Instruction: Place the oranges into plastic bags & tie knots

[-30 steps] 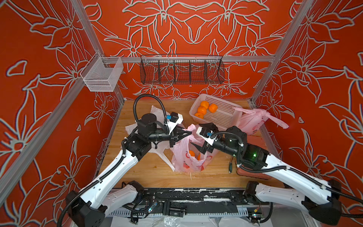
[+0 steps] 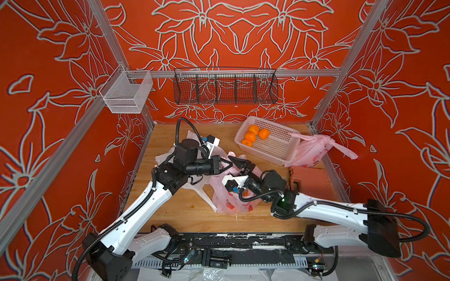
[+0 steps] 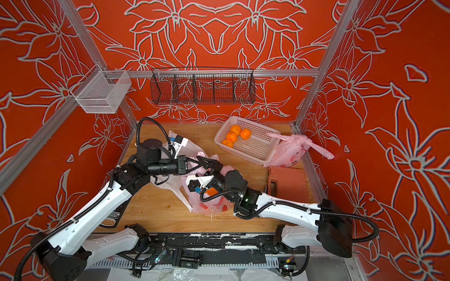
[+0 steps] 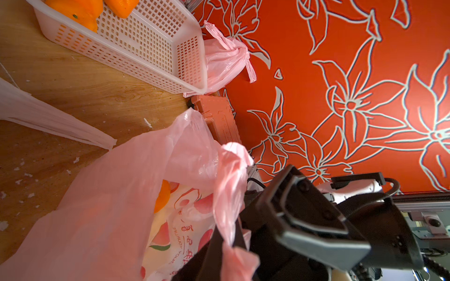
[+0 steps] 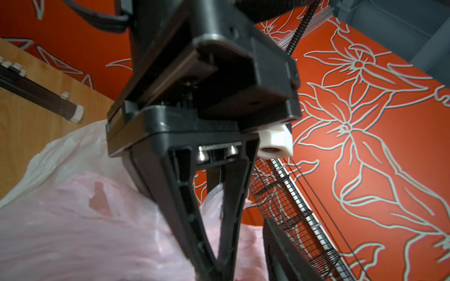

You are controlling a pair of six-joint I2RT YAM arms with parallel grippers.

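Observation:
A pink plastic bag (image 2: pixel 239 201) with watermelon print and some orange (image 4: pixel 161 196) inside lies at the table's middle. Its twisted top (image 4: pixel 229 178) rises to my left gripper (image 2: pixel 225 164), which looks shut, with pink plastic at its fingers in the left wrist view. My right gripper (image 2: pixel 236 163) is right at the bag's top, close against the left one, its fingers part open; whether plastic is between them is unclear. More oranges (image 2: pixel 264 133) sit in the white basket (image 2: pixel 281 147). A tied pink bag (image 2: pixel 311 149) lies beside the basket.
White plastic bags (image 4: pixel 46 112) lie under and left of the bag being handled. A salmon case (image 2: pixel 309 182) sits at the right of the table. Wire baskets (image 2: pixel 225 86) hang on the back wall. A black object lies at the front left of the table.
My right gripper has moved left at the bag's top, beside the left gripper. The left gripper has turned slightly.

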